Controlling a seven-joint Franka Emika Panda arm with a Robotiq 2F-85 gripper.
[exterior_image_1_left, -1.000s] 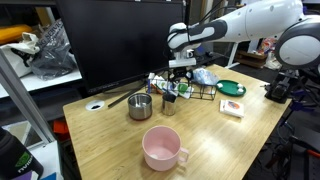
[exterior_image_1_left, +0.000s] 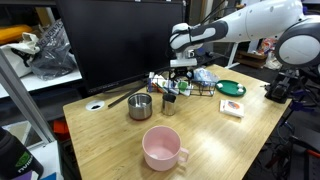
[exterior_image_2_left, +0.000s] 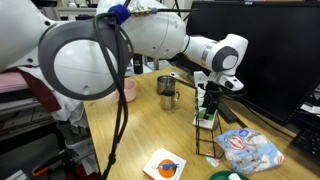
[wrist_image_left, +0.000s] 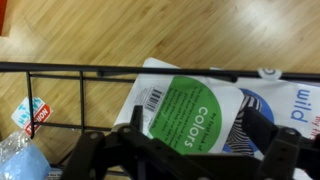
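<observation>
My gripper is open above a black wire rack (wrist_image_left: 95, 70), its two dark fingers spread at the bottom of the wrist view. Between and beyond them lies a white packet with a green round patch reading "colors" (wrist_image_left: 188, 112). A second packet marked "wild" (wrist_image_left: 302, 100) lies to its right. Both sit inside the rack, below the fingers, and neither is gripped. From the second exterior view the gripper (exterior_image_2_left: 213, 85) points down over the rack's far end, close to the green and white packet (exterior_image_2_left: 206, 118).
A clear bag (exterior_image_2_left: 250, 150) rests on the table beside the rack. Around it are a green plate (exterior_image_1_left: 230, 88), a white card (exterior_image_1_left: 232, 108), a metal mug (exterior_image_1_left: 169, 104), a steel pot (exterior_image_1_left: 140, 106) and a pink mug (exterior_image_1_left: 162, 147). Dark monitors (exterior_image_1_left: 115, 45) stand behind. The front table is clear except for the pink mug.
</observation>
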